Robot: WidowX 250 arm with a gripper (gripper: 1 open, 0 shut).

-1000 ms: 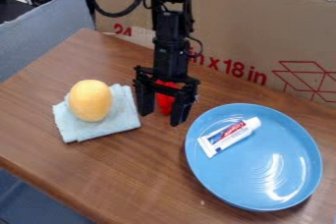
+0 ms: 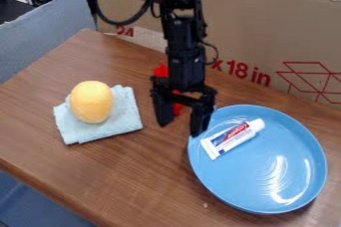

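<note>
The black robot gripper (image 2: 181,112) hangs over the middle of the table, its two fingers apart and pointing down, the right one close to the blue plate's left edge. A red object (image 2: 162,72) is partly hidden behind the gripper; whether anything is between the fingers is unclear. To the left, a round yellow-orange object (image 2: 91,100) rests on a light blue cloth (image 2: 118,125). On the right, a white toothpaste tube (image 2: 233,137) lies on the blue plate (image 2: 273,186).
A cardboard box (image 2: 266,52) stands along the back of the wooden table (image 2: 134,181). The table's front and far-left areas are bare. Grey padding (image 2: 47,62) runs beside the left edge.
The gripper has moved to the right, toward the plate, by a small amount. The objects on the table appear unmoved.
</note>
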